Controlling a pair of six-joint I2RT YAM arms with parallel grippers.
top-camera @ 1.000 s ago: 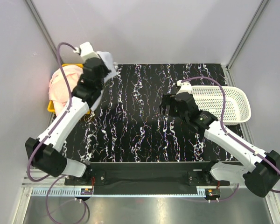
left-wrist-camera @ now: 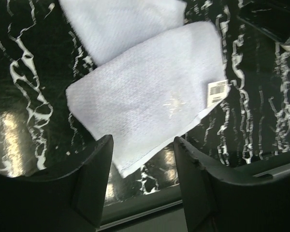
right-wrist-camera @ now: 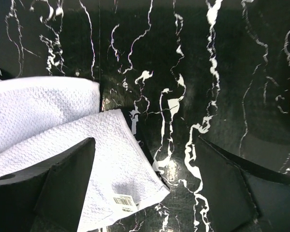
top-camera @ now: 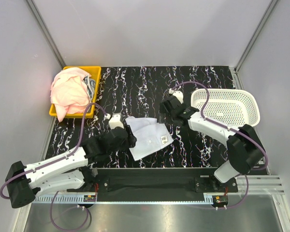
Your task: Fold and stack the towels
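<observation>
A pale white-lavender towel (top-camera: pixel 148 140) lies on the black marbled table, part of it doubled over at the back and a label near its right front corner. In the left wrist view the towel (left-wrist-camera: pixel 140 92) spreads beyond my left gripper, which is open above its front left part with nothing between the fingers. My right gripper is open too, above the towel's right edge; the towel (right-wrist-camera: pixel 77 145) shows at the left of that view. More towels, pink ones (top-camera: pixel 70 92) on top, are heaped in the yellow bin (top-camera: pixel 79 115).
A white perforated basket (top-camera: pixel 225 106) stands empty at the right, beside my right arm. The table (top-camera: pixel 135 89) is bare behind the towel. The front table edge (left-wrist-camera: pixel 183 200) runs close below my left gripper.
The white towel, held up by my left gripper near the yellow bin earlier, now lies on the table, released. The left arm has come forward and right; the right arm has shifted slightly left.
</observation>
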